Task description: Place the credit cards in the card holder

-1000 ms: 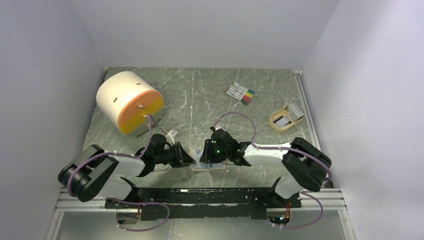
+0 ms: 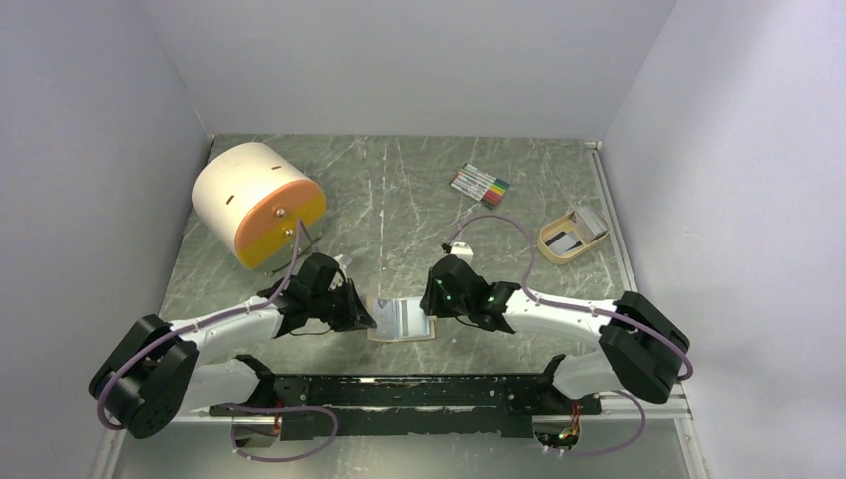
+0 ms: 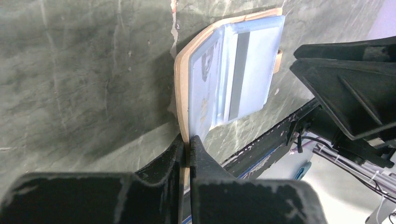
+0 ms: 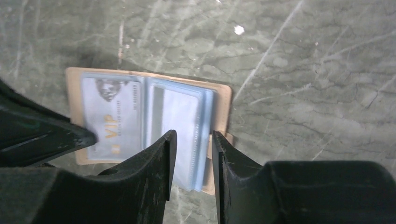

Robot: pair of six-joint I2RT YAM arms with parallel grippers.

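The card holder (image 2: pixel 402 335) lies spread open at the front middle of the table, a tan cover with clear bluish sleeves. A grey VIP card (image 4: pixel 111 119) sits in its left sleeve; in the right sleeve is a white card with a dark stripe (image 3: pixel 239 70). My left gripper is shut on the holder's left edge. Over the holder's right side, my right gripper stands open, with nothing held between its fingers. More cards (image 2: pixel 562 242) lie in a tan tray (image 2: pixel 566 257) at the right.
A row of coloured markers (image 2: pixel 480 185) lies at the back. On the left stands a large cream cylinder (image 2: pixel 244 195) with an orange and yellow end. The table between them is clear.
The left gripper and the holder have shifted left. My right gripper has moved right and now covers less of the holder.
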